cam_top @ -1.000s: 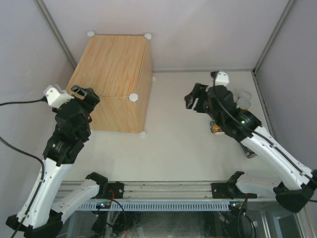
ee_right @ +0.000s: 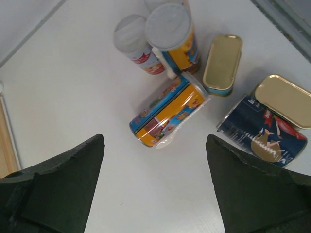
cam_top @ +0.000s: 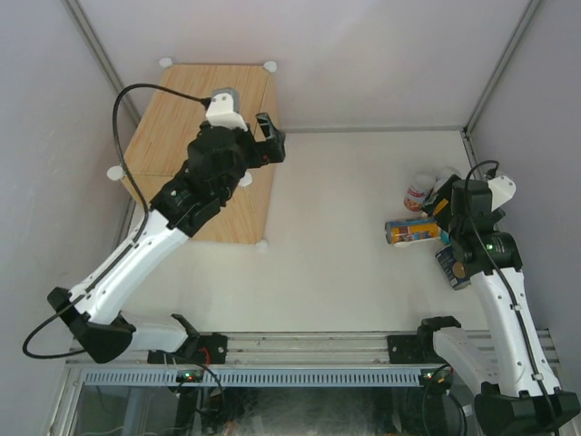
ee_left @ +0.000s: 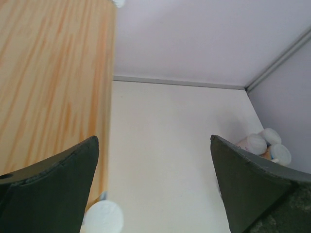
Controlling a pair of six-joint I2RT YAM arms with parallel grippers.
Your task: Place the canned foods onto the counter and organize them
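Cans cluster at the right side of the white counter (cam_top: 318,272). A lying orange-blue can (cam_top: 410,231) (ee_right: 167,109) is beside a red-white can (cam_top: 418,191), standing cans (ee_right: 170,29), flat tins (ee_right: 222,63) and a lying dark-blue can (ee_right: 262,133). My right gripper hangs open above them, empty, the orange-blue can seen between its fingers. My left gripper (cam_top: 270,136) is open and empty, raised by the wooden cabinet's right edge; its wrist view shows counter and the distant cans.
The wooden cabinet (cam_top: 200,86) with white corner caps fills the back left. The centre and front of the counter are clear. Walls bound the back and sides.
My left gripper has moved right, across the cabinet's top. The right arm has swung right over the cans, uncovering more of the orange-blue can.
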